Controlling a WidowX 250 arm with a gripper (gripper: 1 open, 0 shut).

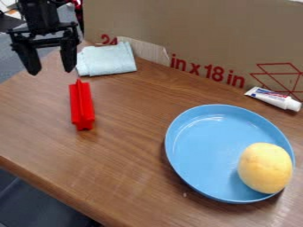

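My black gripper (50, 55) hangs at the upper left with its fingers apart and nothing between them, above and to the left of a long red object (81, 106) that lies on the wooden table (130, 168). A light blue folded cloth (109, 58) lies at the back, just right of the gripper. On the right, a blue plate (201, 146) holds a yellow round object (265, 167).
A cardboard box (196, 40) stands along the back. A toothpaste tube (274, 97) lies at the back right. The middle of the table is clear, and the table's front edge runs across the lower left.
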